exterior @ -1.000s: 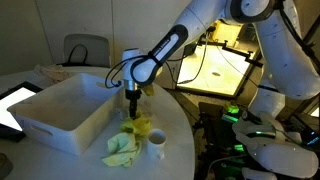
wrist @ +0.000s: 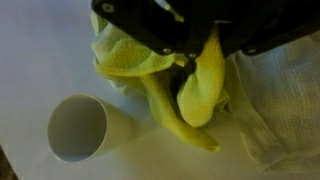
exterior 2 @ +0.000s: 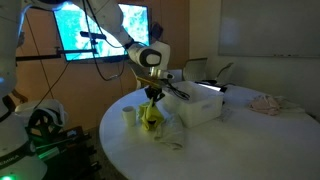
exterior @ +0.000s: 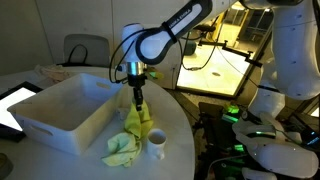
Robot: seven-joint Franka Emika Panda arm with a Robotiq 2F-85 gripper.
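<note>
A yellow cloth hangs bunched from my gripper, which is shut on it above the white table. In the wrist view, folds of the yellow cloth fill the space beneath the fingers. A paler yellow-green cloth lies crumpled on the table just beside it; whether the two touch is hard to tell. The white cup stands upright to the right of the cloths, and its open mouth shows at the lower left in the wrist view.
A large white box stands behind and left of the cloths, near the arm. In exterior view 2 a pinkish cloth lies at the far right of the table. The front of the table is clear.
My gripper has risen, lifting the yellow cloth so that it now hangs taller. The paler cloth and the cup look unmoved.
</note>
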